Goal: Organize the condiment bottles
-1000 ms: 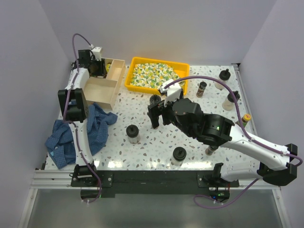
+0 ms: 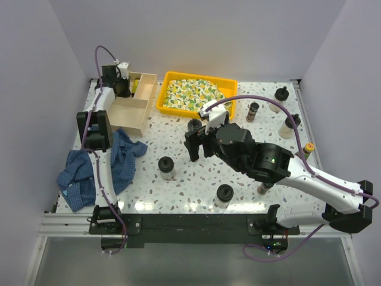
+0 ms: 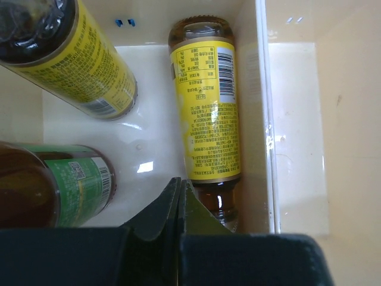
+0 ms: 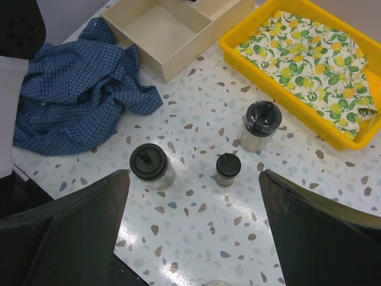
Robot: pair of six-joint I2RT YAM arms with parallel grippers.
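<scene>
My left gripper is shut, nothing visible between its fingers, inside the cream organizer [image 2: 126, 116] at the back left. Below it lies a yellow-label bottle [image 3: 205, 110]; another yellow-label bottle [image 3: 83, 77] stands or leans upper left, and a green-label bottle [image 3: 71, 185] is lower left. The compartment to the right is empty. My right gripper is open above the table, empty, over black-capped jars [image 4: 149, 161] and a small black-capped shaker [image 4: 227, 170].
A yellow tray [image 2: 166, 107] with lemon-print cloth is at the back middle. A crumpled blue cloth [image 2: 98, 176] lies front left. More bottles [image 2: 280, 101] stand along the right side. The middle front table has free room between jars.
My left arm has shifted slightly toward the right and front within the organizer region. Its fingers closed on nothing, missing the yellow-label bottle that lies below them. The right arm has not moved.
</scene>
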